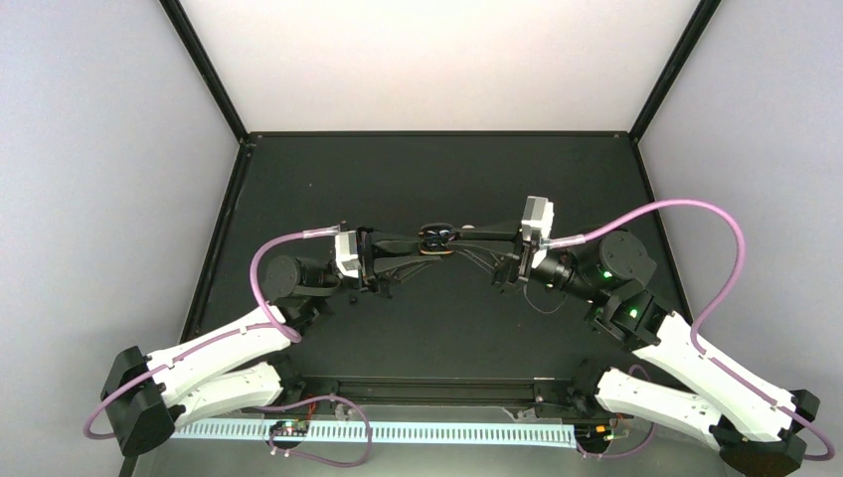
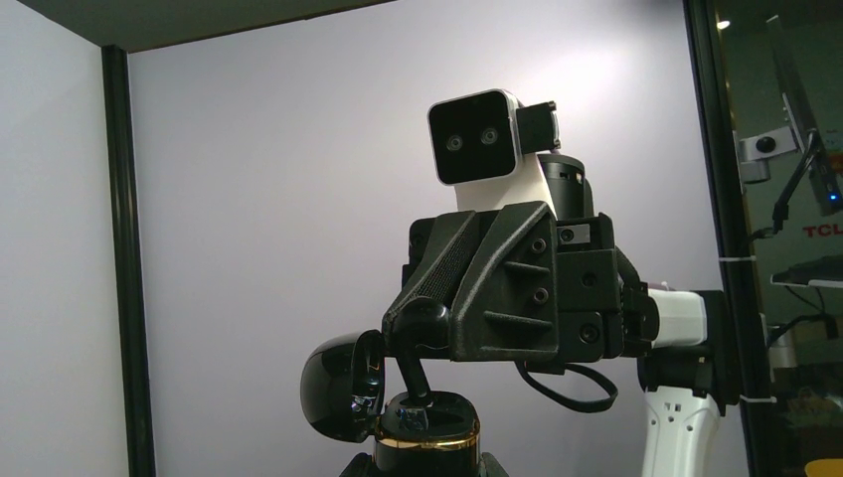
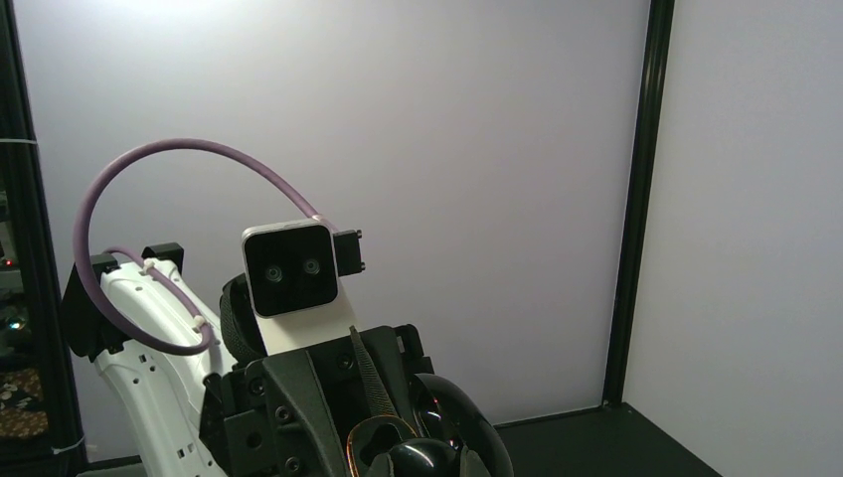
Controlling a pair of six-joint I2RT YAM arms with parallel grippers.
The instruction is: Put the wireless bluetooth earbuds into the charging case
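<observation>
Shut on the sides of the black charging case [image 2: 427,452], my left gripper [image 1: 427,245] holds it raised at the middle of the top view. A gold band rings the case, and its glossy lid [image 2: 343,390] stands open to the left in the left wrist view. From the other side my right gripper [image 1: 453,238] is shut on a black earbud [image 2: 421,320]. The earbud's stem points down, its lower end at the top of the case; how far in it sits cannot be told. In the right wrist view the earbud [image 3: 422,458] partly covers the case's rim.
The dark table [image 1: 437,333] below is bare over most of its area. Both arms meet nose to nose above it, with the right fingertips close above the case. The open lid [image 3: 460,422] stands close beside the right fingertips.
</observation>
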